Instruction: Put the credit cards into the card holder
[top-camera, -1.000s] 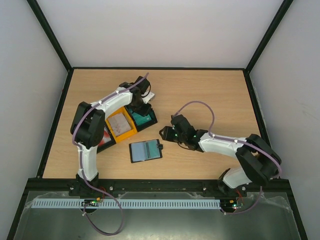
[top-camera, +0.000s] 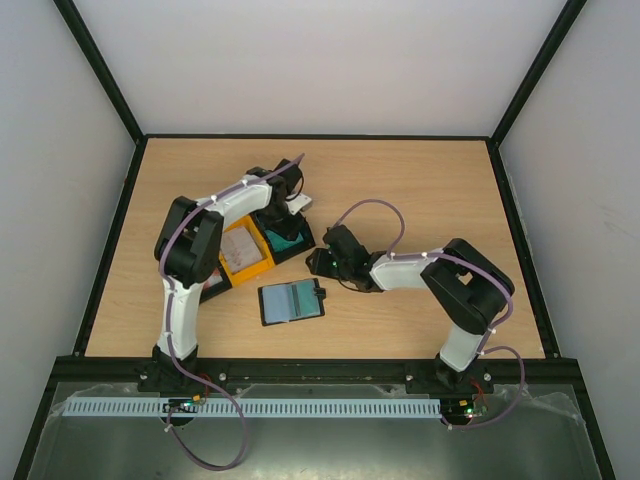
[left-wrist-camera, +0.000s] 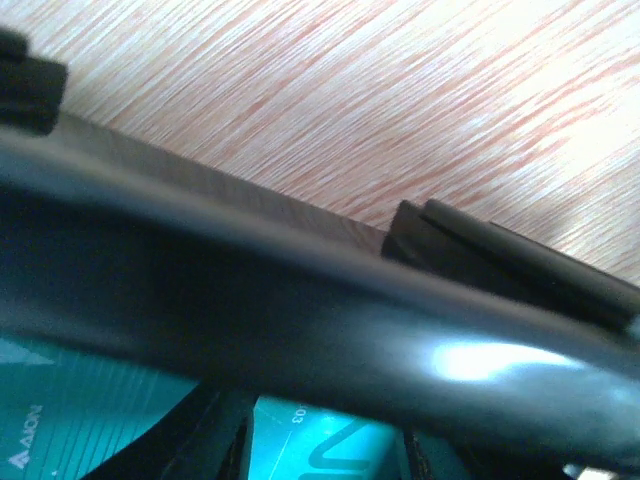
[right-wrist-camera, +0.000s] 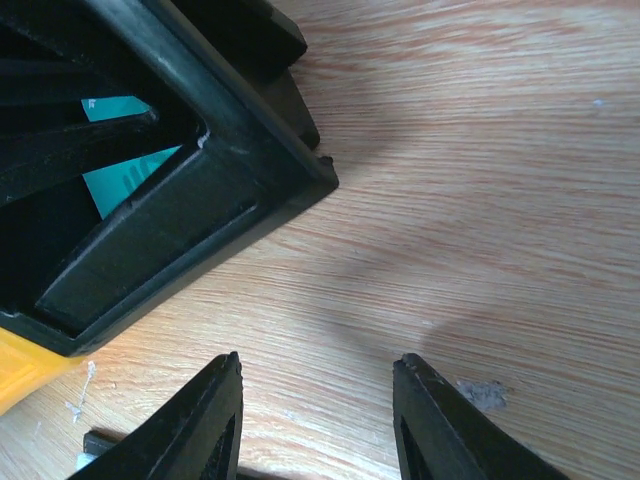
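Note:
My left gripper (top-camera: 290, 215) is down at the black box with teal cards (top-camera: 285, 240) at the upper end of the row of boxes. Its fingers, partly hidden by the box wall in the left wrist view, are at a teal card (left-wrist-camera: 310, 445); whether they grip it is unclear. My right gripper stands open and empty over bare wood, just right of that box (right-wrist-camera: 150, 250). The card holder (top-camera: 291, 301) lies open in front of the boxes, with pale blue and teal sides.
A yellow box (top-camera: 258, 263) with pale cards and another black box with red cards (top-camera: 213, 277) continue the row toward the lower left. The right half of the table and its back are mostly clear.
My right gripper has moved left, toward the black box. My left arm has shifted slightly right over the last second, with its gripper lower at the box.

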